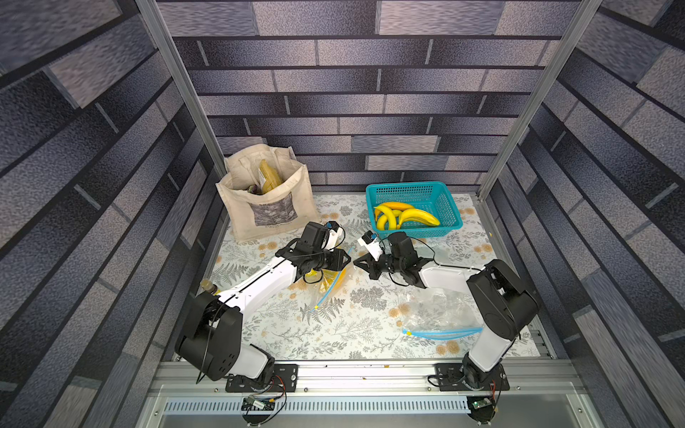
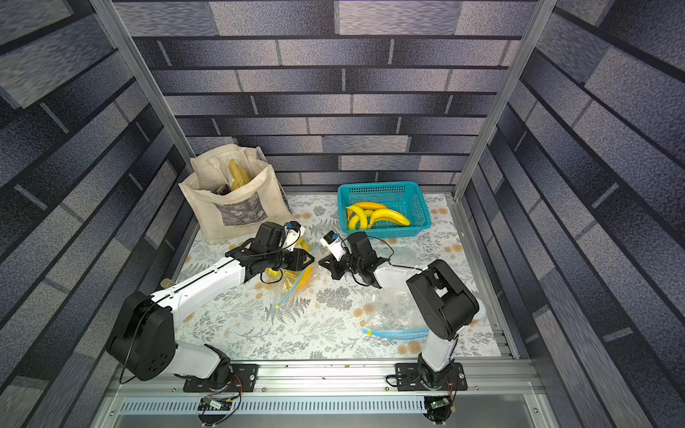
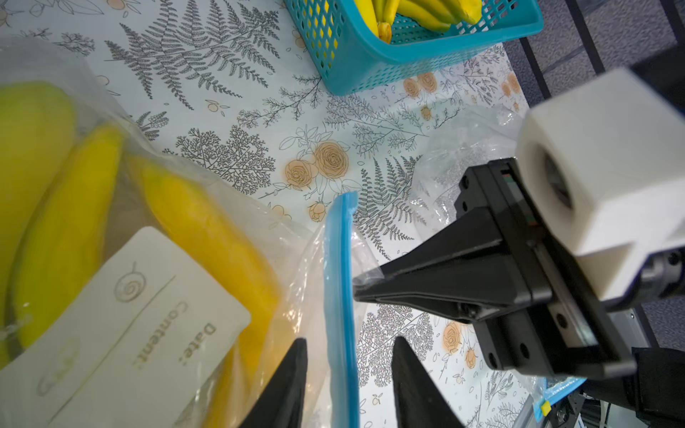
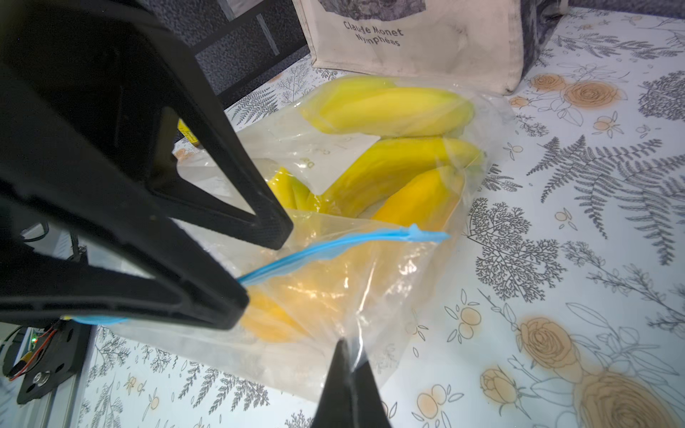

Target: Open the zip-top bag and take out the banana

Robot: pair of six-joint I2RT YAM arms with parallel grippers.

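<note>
The clear zip top bag [image 4: 421, 285] lies with several yellow bananas [image 4: 406, 171] inside and a white label [image 3: 128, 335] on its side. Its blue zip strip [image 3: 339, 292] runs between the parted fingers of my left gripper, with gaps showing beside it. At the strip's far end, my right gripper is shut on a thin fold of the bag's film; creases run to its tips. From above, the two grippers face each other closely, and the left arm covers much of the bag. Whether the zip is parted is hard to tell.
A teal basket [image 1: 449, 224] with several loose bananas [image 1: 421, 216] stands behind the right arm. At back left is a cloth tote bag [image 1: 242, 221]. An empty-looking clear bag [image 1: 442, 310] with a blue strip lies at front right. The front middle is clear.
</note>
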